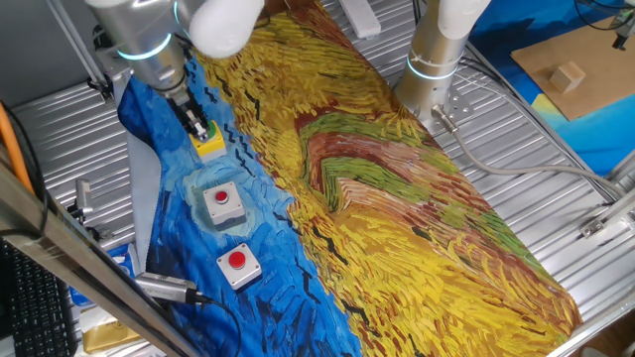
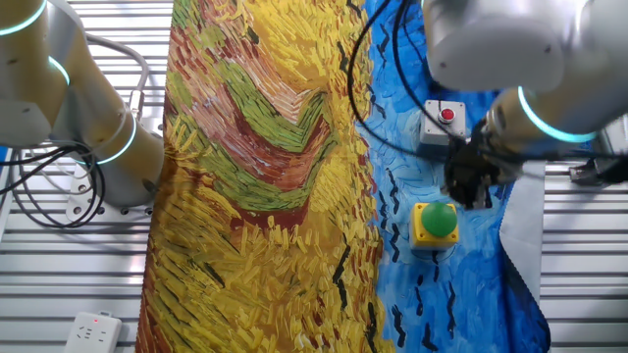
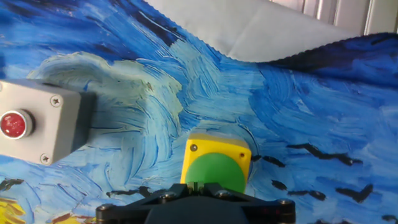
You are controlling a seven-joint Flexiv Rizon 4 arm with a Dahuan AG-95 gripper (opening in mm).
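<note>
A yellow box with a large green button (image 3: 216, 172) sits on the blue part of the cloth. My gripper appears shut at the bottom of the wrist view, its dark fingertips overlapping the lower edge of that button, with nothing visible between them. In exterior view 1 the gripper (image 1: 203, 132) is over the yellow box (image 1: 210, 150) and hides much of the green top. Exterior view 2 has the green button (image 2: 439, 220) fully visible, with the blurred gripper (image 2: 479, 196) to its upper right. Whether the fingertips touch the button, I cannot tell.
Two grey boxes with red buttons, one in the middle (image 1: 223, 204) and one nearer (image 1: 238, 266), stand in line with the yellow box. My arm's base (image 1: 429, 84) stands beyond the cloth. The cloth's yellow part (image 1: 397, 268) is clear.
</note>
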